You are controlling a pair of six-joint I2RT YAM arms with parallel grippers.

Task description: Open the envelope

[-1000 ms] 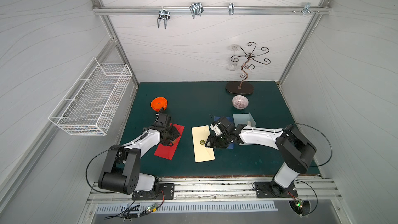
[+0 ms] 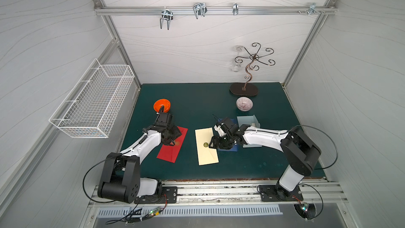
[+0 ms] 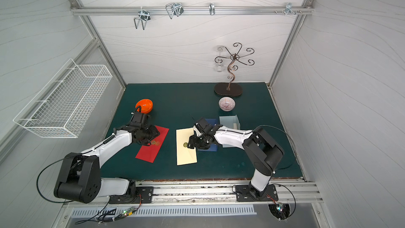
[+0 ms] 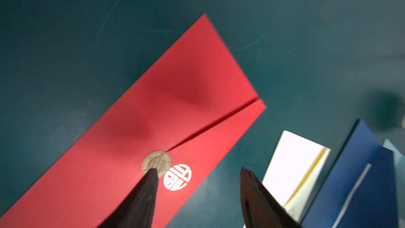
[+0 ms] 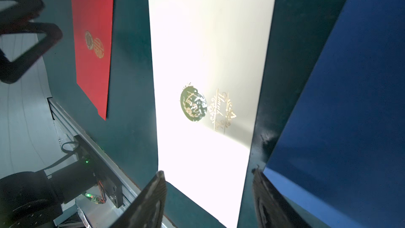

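The red envelope (image 4: pixel 168 97) lies flat on the dark green table, its flap resting down beside a round gold seal (image 4: pixel 157 163) and a white emblem, with a thin gap along the flap edge. Above it hovers my left gripper, open and empty. A cream envelope (image 5: pixel 206 50) with a green-gold seal (image 5: pixel 193 103) lies flat in the middle. Over its right side hangs my right gripper, open, nothing between its fingers. A blue envelope (image 5: pixel 341 122) lies to the right, partly hidden by the right arm in the top views.
A pale blue envelope (image 2: pixel 248 120) lies farther right. At the back stand an orange bowl (image 2: pixel 162 105), a pinkish glass bowl (image 2: pixel 244 103) and a scrolled metal stand (image 2: pixel 243 88). A wire basket (image 2: pixel 97 101) hangs on the left wall. The table's back middle is clear.
My left arm has shifted slightly over the red envelope, its gripper now a little farther back and left. The right arm and the envelopes look unmoved.
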